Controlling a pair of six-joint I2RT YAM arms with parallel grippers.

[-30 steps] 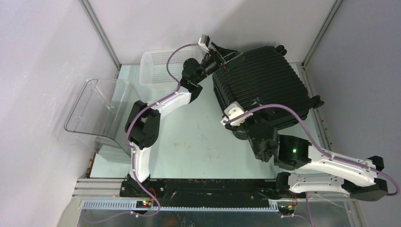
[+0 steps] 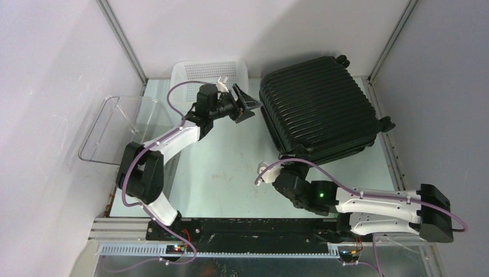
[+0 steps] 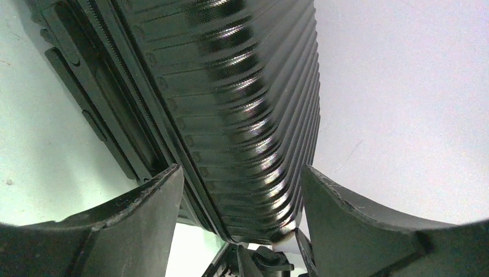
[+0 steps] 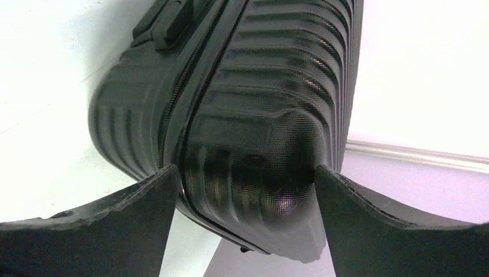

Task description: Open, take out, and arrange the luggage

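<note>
A large black ribbed suitcase (image 2: 320, 104) lies closed on its broad side at the right of the white table, turned at an angle. Its zipper (image 3: 124, 69) runs along the side seam in the left wrist view, beside a side handle (image 3: 95, 98). At the suitcase's left edge, my left gripper (image 2: 257, 109) stands open with nothing held. By its near left corner is my right gripper (image 2: 297, 153), its fingertips partly hidden from above. The right wrist view shows that rounded corner (image 4: 254, 150) beyond the spread fingers (image 4: 153, 193). The suitcase's contents are hidden.
A white perforated basket (image 2: 209, 70) stands at the back, behind the left arm. The clear open bin (image 2: 95, 130) is at the far left. Bare table (image 2: 230, 173) lies between the arms, and walls close in the back and sides.
My left gripper has drawn back from over the suitcase, leftward and toward the front. My right gripper has lowered toward the front near corner. The suitcase has not moved.
</note>
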